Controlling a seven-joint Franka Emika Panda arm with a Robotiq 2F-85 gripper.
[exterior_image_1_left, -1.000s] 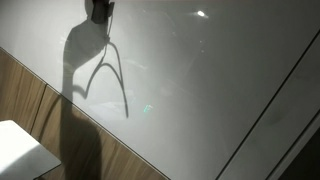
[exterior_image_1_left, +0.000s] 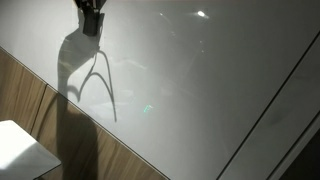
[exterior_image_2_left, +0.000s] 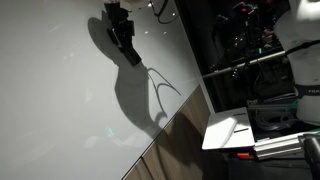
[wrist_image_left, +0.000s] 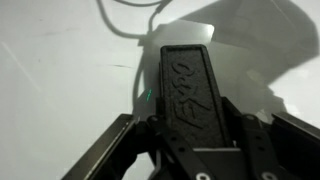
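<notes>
A black eraser (wrist_image_left: 190, 80) with raised EXPO lettering fills the middle of the wrist view. My gripper is shut on its near part, one finger on each side. The eraser's far end sticks out beyond the fingers. In exterior view 1 the gripper (exterior_image_1_left: 90, 8) and the dark eraser (exterior_image_1_left: 92, 24) show at the top left, over the white board surface (exterior_image_1_left: 190, 90). Exterior view 2 has the gripper (exterior_image_2_left: 119, 22) at the upper left, with the eraser (exterior_image_2_left: 128, 46) pointing down. Whether the eraser touches the board I cannot tell.
A small green speck (exterior_image_1_left: 148, 108) shows on the board. Wood panelling (exterior_image_1_left: 110, 150) runs along its lower edge, and a white panel (exterior_image_1_left: 22, 155) lies at bottom left. The arm's shadow and a looped cable shadow cross the board. Its middle is clear.
In exterior view 1 the gripper and its shadow have shifted slightly left. More of the gripper and eraser now shows below the frame's top edge than a second ago.
</notes>
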